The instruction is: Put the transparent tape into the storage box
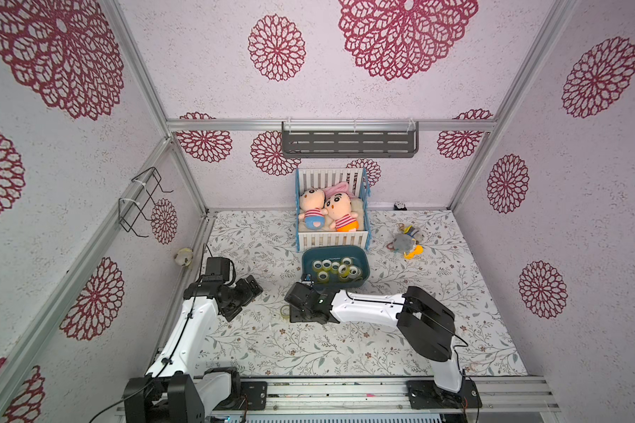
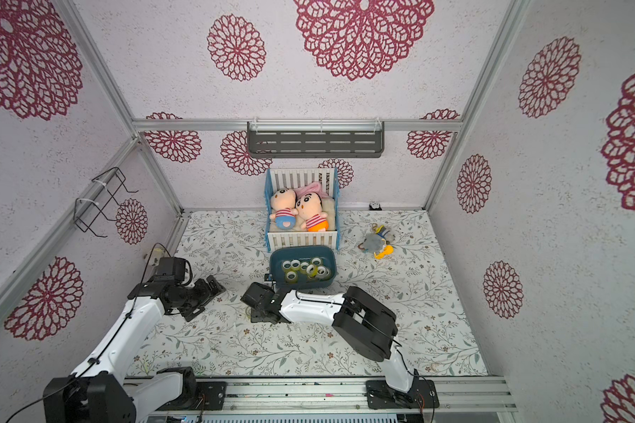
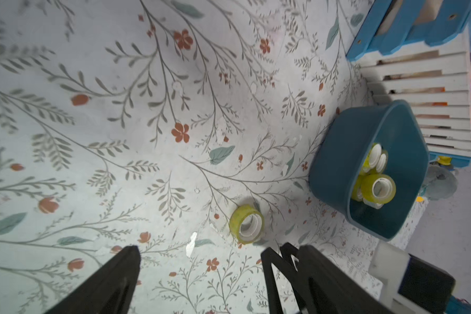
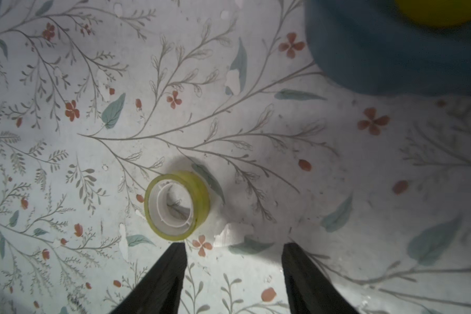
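Note:
A roll of transparent tape with a yellowish edge and white core lies alone on the floral table, standing out clearly in the left wrist view as well. Just short of the roll is my right gripper, its fingers apart and nothing between them; the roll sits ahead and to the left of the gap. From above, the right gripper (image 1: 290, 310) partly covers the tape (image 1: 285, 312). My left gripper hangs open and empty at the left side. The teal storage box (image 3: 335, 157) holds several tape rolls.
Behind the box stands a white and blue crib (image 1: 331, 240) with two plush dolls. A grey plush toy (image 1: 403, 244) lies to the right. The right arm crosses in front of the box; the table's front middle is clear.

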